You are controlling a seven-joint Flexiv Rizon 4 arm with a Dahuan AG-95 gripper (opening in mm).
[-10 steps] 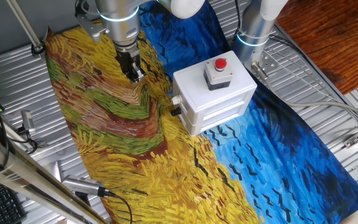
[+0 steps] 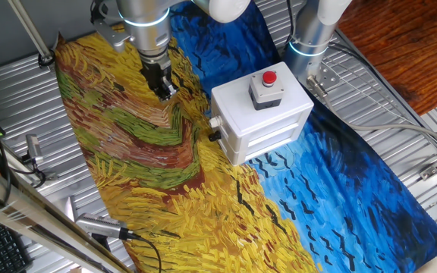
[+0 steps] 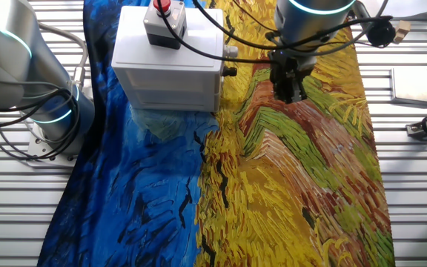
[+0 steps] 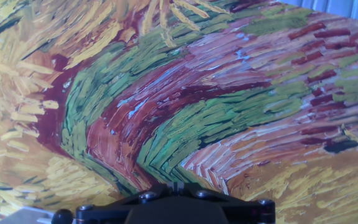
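My black gripper (image 2: 167,96) hangs over the painted cloth (image 2: 226,220), to the left of the white box (image 2: 260,110) in exterior view 1. Low in the wrist view, the two fingers of the gripper meet in the middle, so it is shut with nothing showing between them. Exterior view 2 has the gripper (image 3: 290,95) pointing down above the brown and green bands of the cloth, apart from the box. No loose object lies under it.
A red emergency button (image 2: 269,78) sits on top of the white box. The robot's base (image 2: 307,57) stands behind the box, and black cables (image 3: 236,55) loop across exterior view 2. Near the cloth's left edge is a camera-like device (image 2: 101,225). Much of the cloth lies bare.
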